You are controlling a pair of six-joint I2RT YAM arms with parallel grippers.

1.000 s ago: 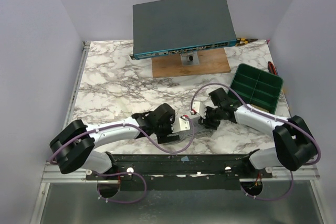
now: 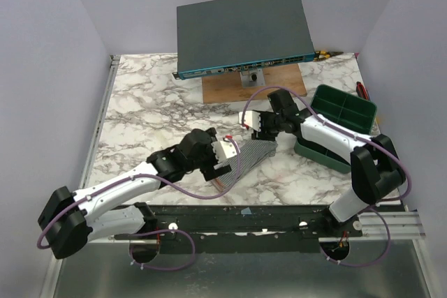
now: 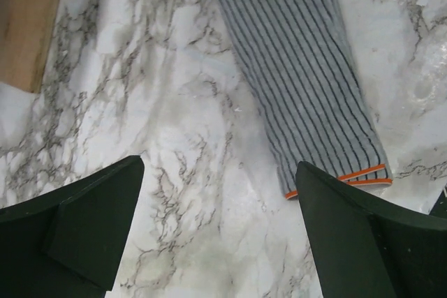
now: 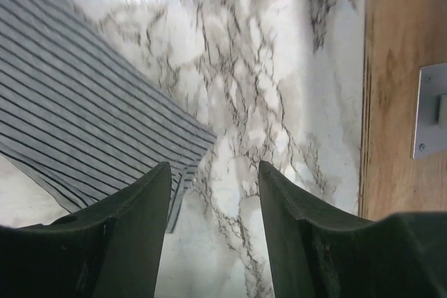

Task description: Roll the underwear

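Observation:
The grey striped underwear lies flat on the marble table as a folded strip, its orange-edged end nearest my left gripper. My left gripper is above the table beside that end, open with nothing between its fingers. My right gripper is over the other end of the cloth, its fingers parted and nothing seen between them. In the top view both grippers partly cover the strip.
A green divided tray stands at the right. A wooden board with a dark panel sits at the back. The table's left part is clear.
Both grippers have risen off the cloth; the left moved back-left, the right toward the back. The cloth now shows more between them.

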